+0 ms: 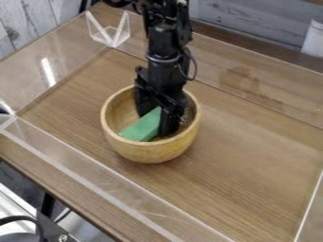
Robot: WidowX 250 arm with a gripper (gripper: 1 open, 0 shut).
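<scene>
A wooden bowl (149, 145) sits in the middle of the table, with a green block (143, 127) lying tilted inside it. The black gripper (164, 115) reaches down into the bowl at the right side of the block, overlapping it in view. The fingers are open; their tips are partly hidden by the bowl and the dark arm, so contact with the block cannot be told.
The wooden table (246, 170) is clear to the right and front of the bowl. A clear plastic holder (109, 28) is at the back left, a white object (318, 38) at the back right.
</scene>
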